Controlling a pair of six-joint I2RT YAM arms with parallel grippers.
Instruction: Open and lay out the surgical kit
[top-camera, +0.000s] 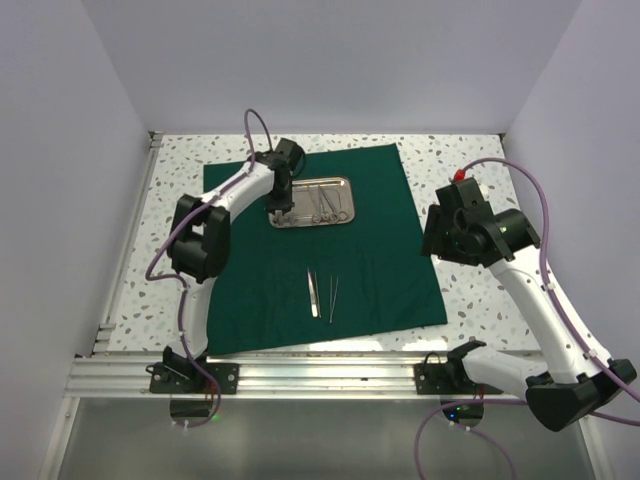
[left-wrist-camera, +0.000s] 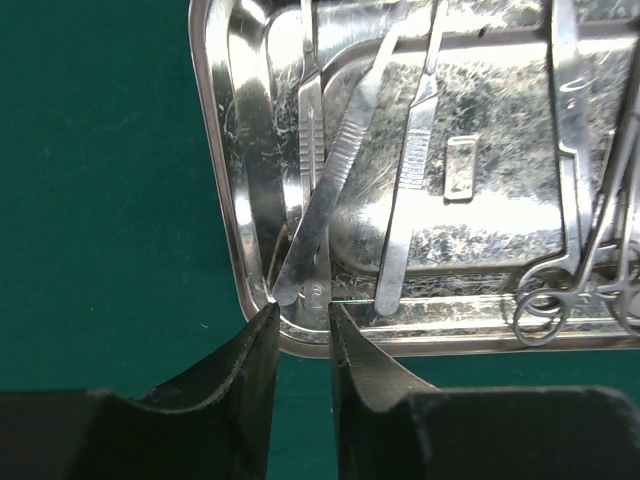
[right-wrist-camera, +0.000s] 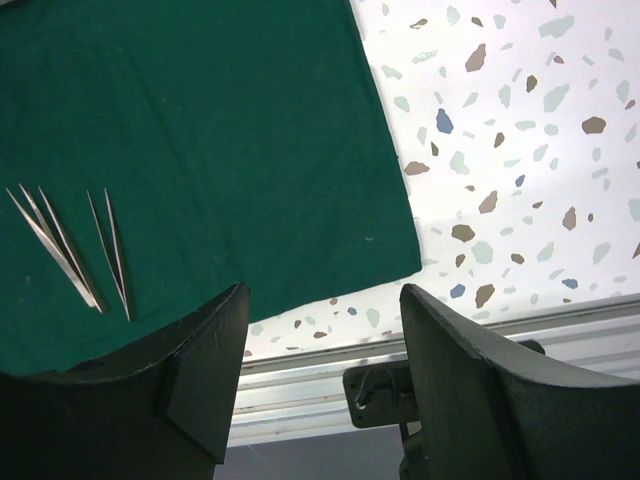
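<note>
The metal tray (top-camera: 345, 205) lies at the back of the green cloth. My left gripper is over its near-left corner, with a narrow gap between the fingertips. Just ahead of them are the handle ends of two crossed scalpel handles, one slanted handle (left-wrist-camera: 340, 160) lying over a straight one (left-wrist-camera: 310, 120). A third handle (left-wrist-camera: 405, 200) is a little to the right. Several scissor-like clamps (left-wrist-camera: 570, 200) fill the tray's right side. On the front cloth rest slim tweezers (top-camera: 313, 295) and another pair (top-camera: 333, 300). My right gripper hangs open and empty at the cloth's right.
A small rectangular metal piece (left-wrist-camera: 461, 168) lies on the tray floor. The green cloth (top-camera: 390, 280) is bare on its right and front-left parts. Speckled table (right-wrist-camera: 520, 150) shows around it, and a metal rail (top-camera: 320, 370) runs along the front edge.
</note>
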